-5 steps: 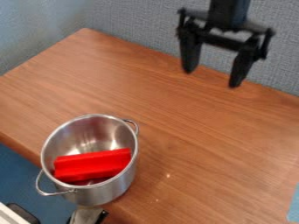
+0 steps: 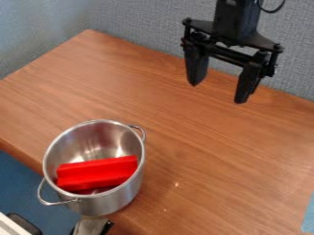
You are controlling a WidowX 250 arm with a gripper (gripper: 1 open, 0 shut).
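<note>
My black gripper (image 2: pixel 219 78) hangs at the top right, above the back of the wooden table, its two fingers spread wide with nothing between them. At the lower left a steel pot (image 2: pixel 128 139) with two side handles stands at the table's edge, holding a red rectangular block, perhaps with another red piece partly hidden beneath it.
The wooden table (image 2: pixel 208 165) is bare across its middle and right. Grey textured walls run along the back and left. Below the pot, at the lower left edge, some metal and dark hardware shows beside a blue surface.
My gripper has shifted slightly down and left. The pot and red object have not moved.
</note>
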